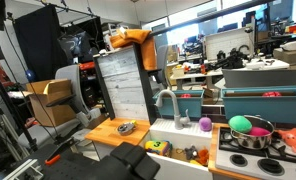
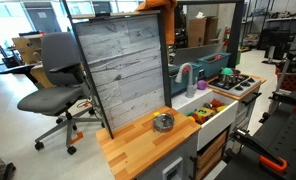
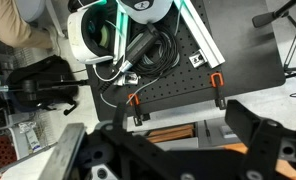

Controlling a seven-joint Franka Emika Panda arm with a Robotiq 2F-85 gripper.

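Dark, blurred parts of my gripper fill the bottom of the wrist view; its fingers are not distinct, so I cannot tell whether it is open or shut. Nothing clearly shows held there. A steel pot [image 1: 254, 138] stands on the stove [image 1: 250, 160], with a green ball [image 1: 240, 124] and a pinkish-red item [image 1: 259, 131] at its top. A small metal bowl [image 2: 164, 122] sits on the wooden counter [image 2: 138, 140], apart from the arm. A white sink beside the wooden counter contains several colourful toys.
A faucet [image 1: 174, 103] rises beside a purple item [image 1: 205, 124]. Teal shelf bins [image 1: 248, 105] stand behind the stove. Cables [image 3: 158, 50] and orange-trimmed clamps [image 3: 217, 80] occupy the black table [image 3: 253, 70]. An orange cloth [image 1: 133, 37] hangs over the tall panel. An office chair [image 2: 60, 80] is nearby.
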